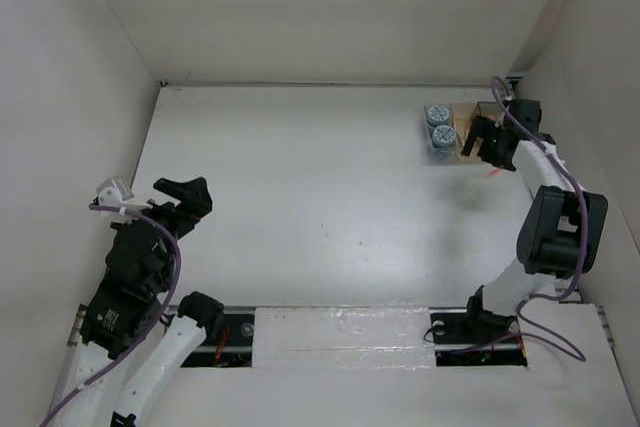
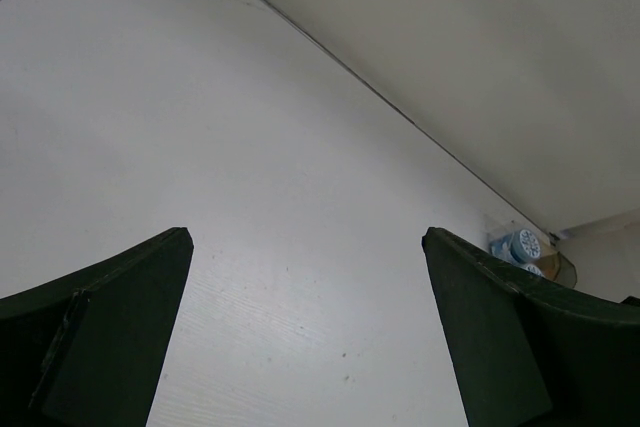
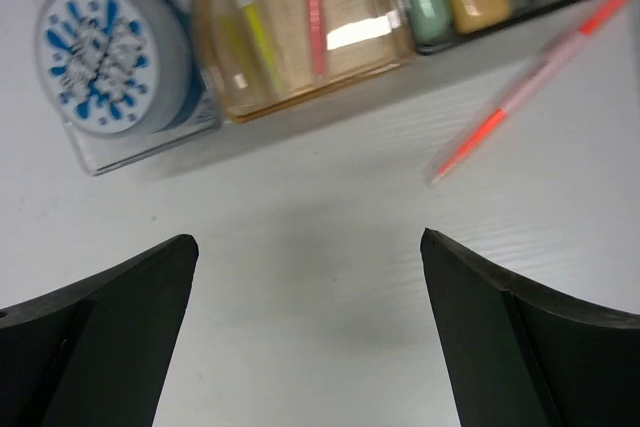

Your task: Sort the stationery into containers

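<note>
My right gripper is at the far right, over the containers' front edge. In the right wrist view its fingers stand wide open with nothing between them. A red-orange pen, blurred, slants across the upper right, outside the finger gap; whether it touches the table cannot be told. The amber container holds a yellow-and-white pen and a pinkish-red pen. Round jars with white-and-blue lids fill the clear container. The dark container has green and tan sticks. My left gripper is open and empty.
The three containers stand side by side at the back right, close to the right wall. The white table is clear across its middle and left. A purple cable runs along the right arm.
</note>
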